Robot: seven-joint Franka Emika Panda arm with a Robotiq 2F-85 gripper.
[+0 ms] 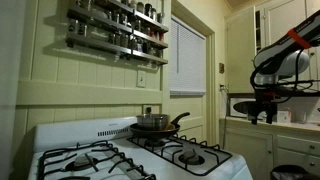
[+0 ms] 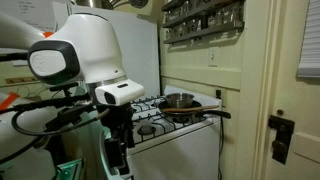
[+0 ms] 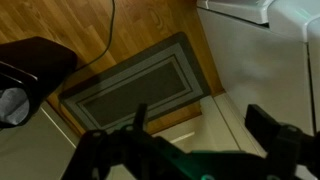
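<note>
My gripper is open in the wrist view, its two dark fingers (image 3: 132,125) wide apart with nothing between them. Below it lies the floor, with a grey-bordered mat (image 3: 135,85) on the wood. In exterior view 1 the gripper (image 1: 262,112) hangs at the right, well away from the stove and in front of the far counter. On the white stove (image 1: 105,130) a dark pan (image 1: 155,122) rests at the back, its handle pointing right. Exterior view 2 shows the pan (image 2: 180,101) beyond the large white arm (image 2: 85,75).
Wall shelves (image 1: 110,30) with several jars hang above the stove. A pale counter (image 1: 290,126) runs along the far right. A white door (image 2: 295,110) stands at the right. In the wrist view a black object (image 3: 35,65) with a cable is at the left; open floor lies beneath.
</note>
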